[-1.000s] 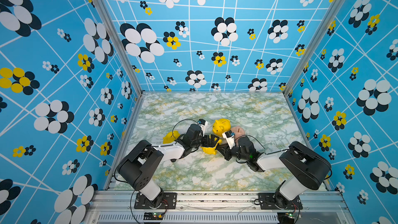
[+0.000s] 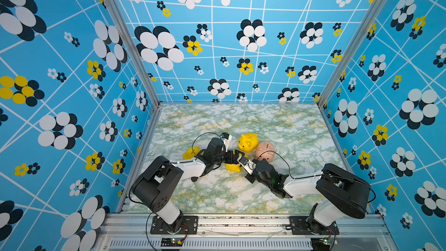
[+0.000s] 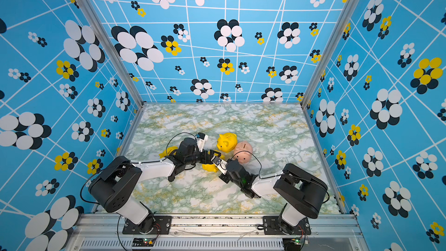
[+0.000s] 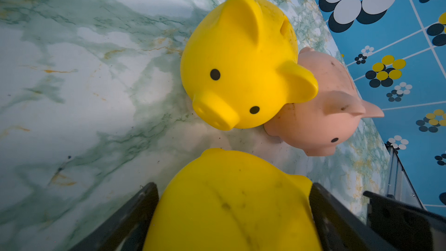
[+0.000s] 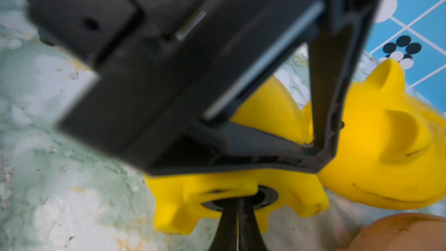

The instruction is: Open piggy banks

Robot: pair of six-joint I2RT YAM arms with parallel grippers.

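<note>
A yellow piggy bank [image 4: 232,204] sits between the spread fingers of my left gripper, which is open around its body. Its underside, with legs and a round black plug [image 5: 268,196], faces my right gripper. The right gripper is shut, nothing visible between its fingers, its narrow tips overlapping the plug; how deep they reach cannot be told. Part of the left gripper's black finger [image 5: 185,134] crosses in front of this bank in the right wrist view. From above, both grippers [image 2: 237,158] largely cover the bank.
Just behind stands another yellow piggy bank [image 2: 248,142], with a pink one [image 2: 265,151] touching or nearly touching it. A further yellow bank [image 2: 191,152] lies partly hidden by the left arm. The back of the marble table [image 2: 199,116] is free.
My right gripper has moved left and its wrist has turned, bringing it up against the yellow bank. The left arm and the other banks look unmoved.
</note>
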